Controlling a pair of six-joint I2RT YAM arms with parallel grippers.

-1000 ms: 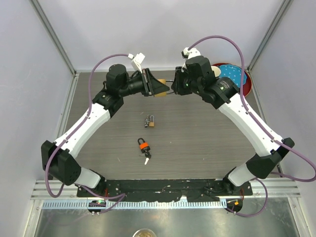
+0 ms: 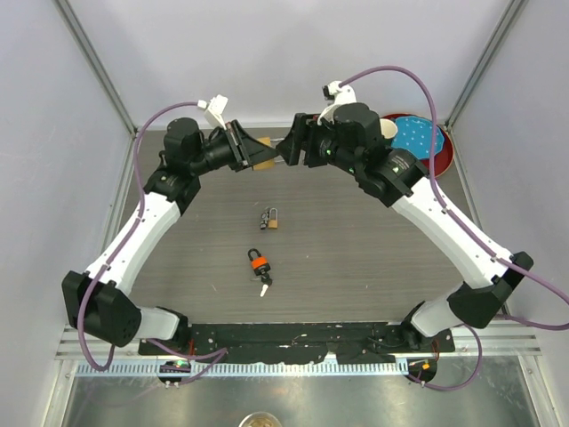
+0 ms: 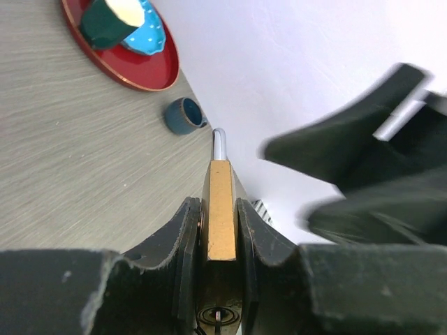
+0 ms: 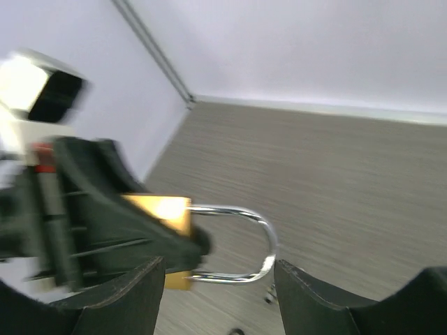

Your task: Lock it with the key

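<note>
My left gripper (image 2: 256, 153) is shut on a brass padlock (image 2: 264, 153), held up over the back of the table. In the left wrist view the padlock (image 3: 221, 209) stands between the two fingers, its shackle pointing away. The steel shackle (image 4: 269, 244) reaches toward my right gripper, which is open, its fingers on either side of the shackle's bend. Whether the shackle is seated in the body cannot be told. On the table lie a small brass padlock (image 2: 273, 219) with keys (image 2: 264, 219) beside it, and a black padlock with an orange band (image 2: 259, 263) and a key (image 2: 265, 288).
At the back right, a red plate (image 2: 447, 153) carries a blue dotted dish with a wavy edge and a cup (image 2: 388, 128). The left wrist view also shows a dark blue mug (image 3: 184, 116). Much of the table's middle and right is clear.
The left gripper has moved left with the brass padlock. My right gripper has also moved left, staying close to the shackle, and its fingers look wider apart. Objects on the table have not moved.
</note>
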